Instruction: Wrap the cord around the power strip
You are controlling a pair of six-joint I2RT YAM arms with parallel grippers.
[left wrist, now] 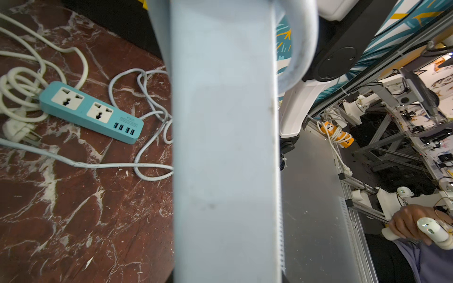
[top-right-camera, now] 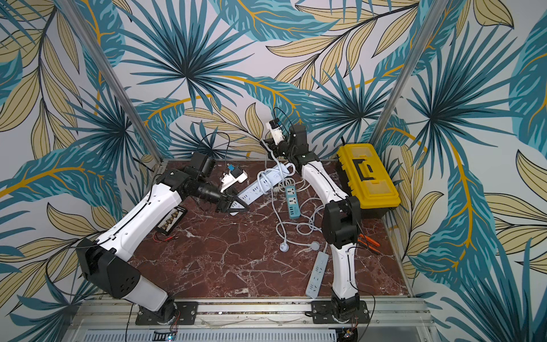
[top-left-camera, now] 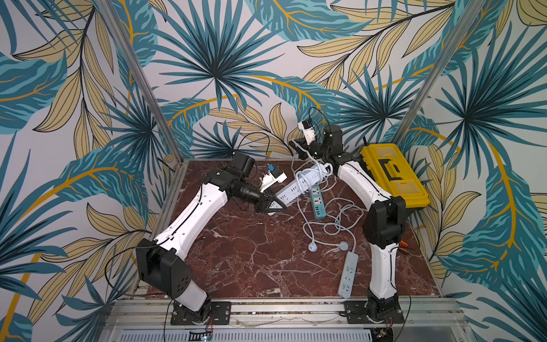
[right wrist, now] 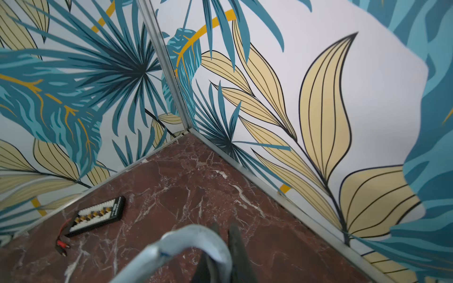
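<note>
A long white power strip hangs tilted over the back middle of the table, my left gripper shut on its near-left end. In the left wrist view the strip's pale face fills the middle and hides the fingers. Its grey-white cord curves around the strip's far end, and loops cross the strip there. From that end the cord rises to my right gripper, held up near the back wall. The right wrist view shows the cord bending into the dark shut fingers. The cord's plug lies on the table.
A teal power strip sits beneath the white strip's far end, with tangled cords beside it. Another pale strip lies at the front right. A yellow toolbox stands at the right. The front left table is clear.
</note>
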